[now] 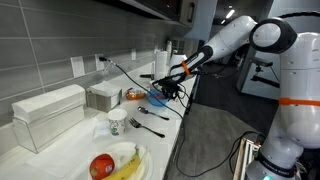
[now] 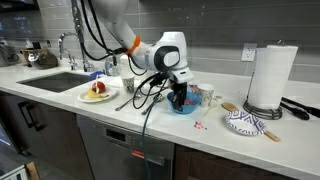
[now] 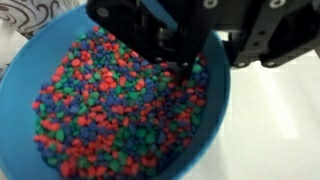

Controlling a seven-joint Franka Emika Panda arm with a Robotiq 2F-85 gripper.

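Note:
A blue bowl [image 3: 30, 100] fills much of the wrist view, heaped with small red, green and blue pieces [image 3: 120, 105]. It stands on the far part of the counter in exterior view 1, where the blue bowl [image 1: 157, 99] is partly behind my gripper [image 1: 173, 92]. In exterior view 2 my gripper [image 2: 180, 98] points down at the front left of the bowl [image 2: 189, 107]. One dark finger [image 3: 175, 45] is over the pieces, the other outside the wall. My gripper is shut on the bowl's rim between them; the contact itself is largely hidden.
A paper towel roll [image 2: 270, 77] and a patterned plate [image 2: 245, 122] are right of the bowl. A mug [image 1: 117, 121], forks [image 1: 148, 130] and a plate of fruit [image 1: 125, 160] lie along the counter. A cable hangs over the counter's front edge.

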